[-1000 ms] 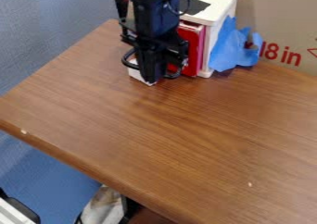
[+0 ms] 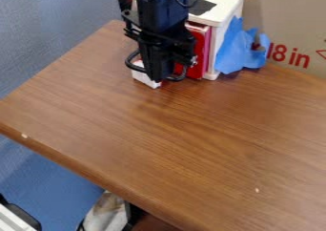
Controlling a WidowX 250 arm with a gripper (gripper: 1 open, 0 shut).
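My black gripper [image 2: 158,71] hangs from the arm at the top centre of the camera view, in front of a small white cabinet [image 2: 215,6] with a red front [image 2: 197,61]. Its lower end is low, beside a white piece [image 2: 139,73] at the cabinet's front. The fingers are dark and overlap one another, so whether they are open or shut, or hold anything, cannot be made out.
A crumpled blue item [image 2: 239,49] lies right of the cabinet, by a cardboard panel [image 2: 293,25]. The wooden table [image 2: 166,158] is clear across its front and middle, with its edge running along the left.
The arm and gripper have shifted very slightly; the cabinet and blue item look the same.
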